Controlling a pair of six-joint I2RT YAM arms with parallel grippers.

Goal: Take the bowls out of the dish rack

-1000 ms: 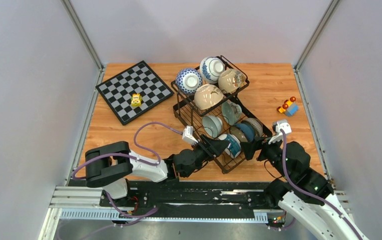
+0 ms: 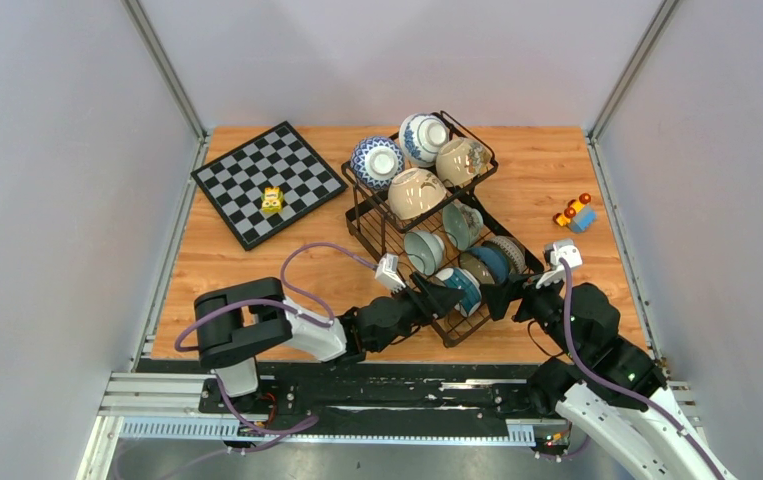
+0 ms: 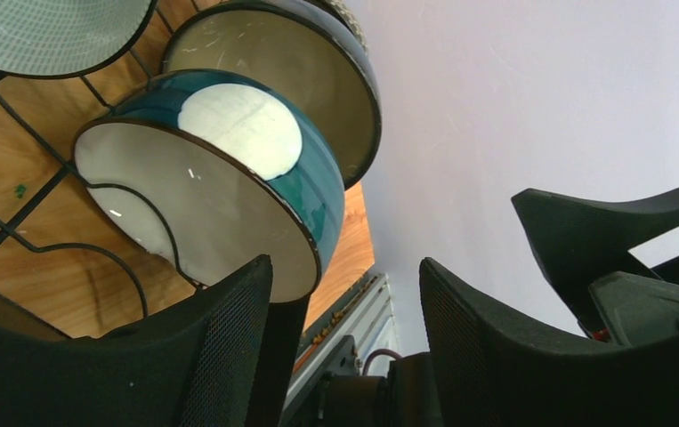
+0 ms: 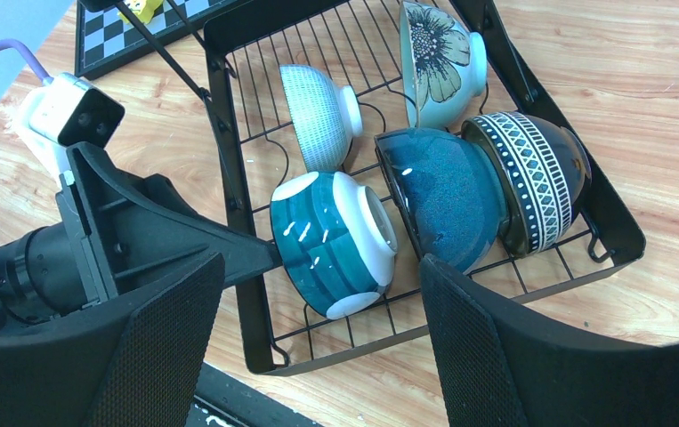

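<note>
A two-tier black dish rack holds several bowls: patterned and cream ones above, teal, grey and pale ones below. My left gripper is open at the near end of the lower tier, just beside the teal bowl with white spots, which lies on its side. My right gripper stands open above that same end, opposite the left one, with no bowl between its fingers. The dark-blue bowl and the banded bowl stand tilted behind the teal bowl.
A chessboard with a small yellow toy lies at the back left. A blue and yellow toy sits at the right. The table's left part below the board is clear apart from my arm.
My left arm has shifted slightly right along the near end of the rack. My right arm and the bowls look unchanged.
</note>
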